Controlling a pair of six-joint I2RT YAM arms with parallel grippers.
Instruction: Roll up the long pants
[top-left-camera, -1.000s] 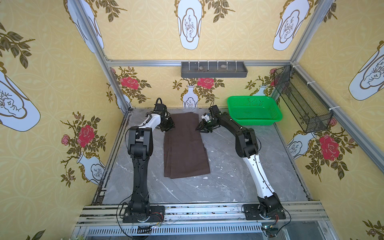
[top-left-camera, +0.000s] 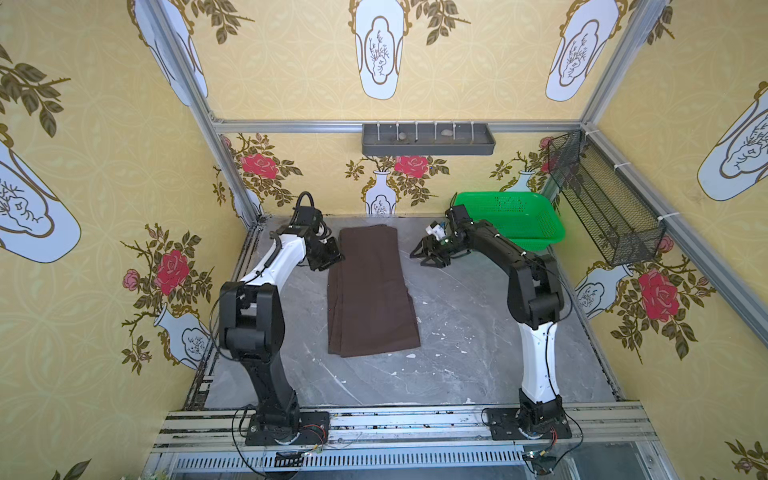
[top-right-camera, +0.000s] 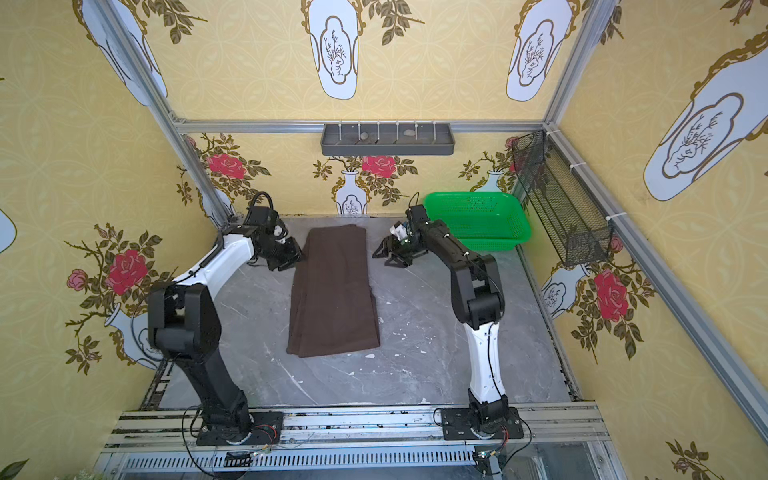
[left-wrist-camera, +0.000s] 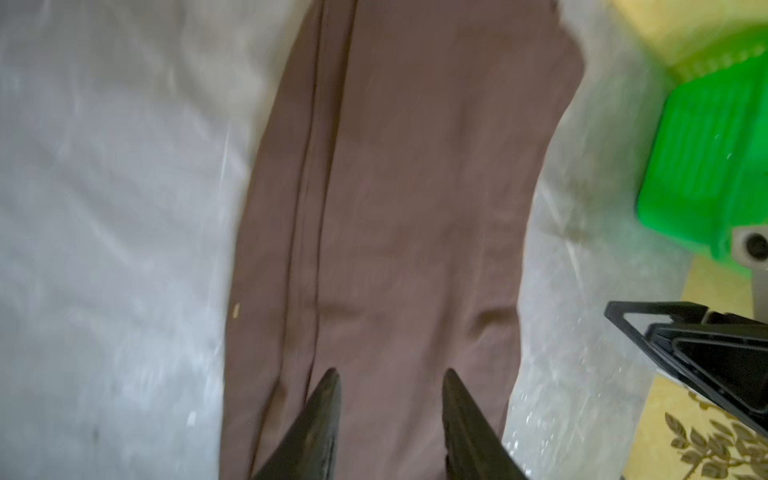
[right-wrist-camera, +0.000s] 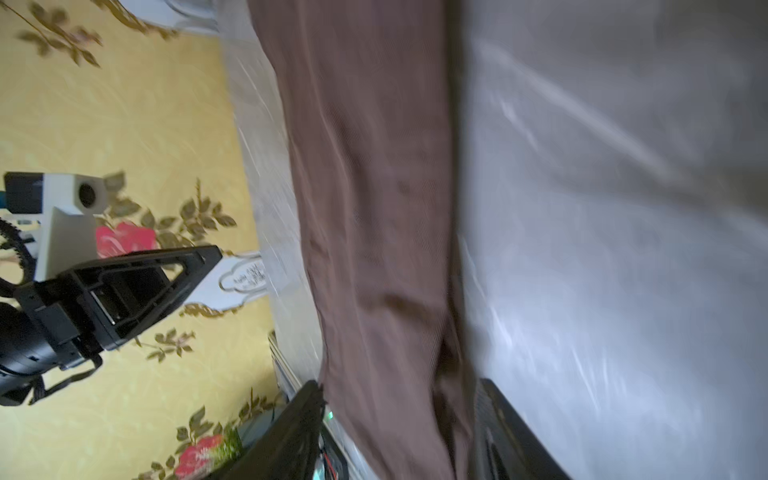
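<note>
Brown pants (top-left-camera: 372, 296) lie flat on the grey table, folded into a long strip running front to back. Layered edges show down their left side in the left wrist view, where the cloth (left-wrist-camera: 424, 200) fills the middle. My left gripper (top-left-camera: 334, 262) hovers by the strip's left edge towards the back, its fingers apart with no cloth between them. Off the right edge, clear of the fabric in the top views, is my right gripper (top-left-camera: 420, 260). Its fingertips stand apart in the right wrist view, and the pants (right-wrist-camera: 376, 240) lie beyond them, ungripped.
At the back right corner sits a green basket (top-left-camera: 512, 220), close behind the right arm. A wire rack (top-left-camera: 612, 204) hangs on the right wall, and a grey tray (top-left-camera: 428, 144) is fixed on the back wall. Bare table (top-left-camera: 472, 344) lies right of the pants.
Both grippers moved outwards, away from each other. The right one has swung away to the right of the pants, and the left has shifted slightly left. The pants look unchanged.
</note>
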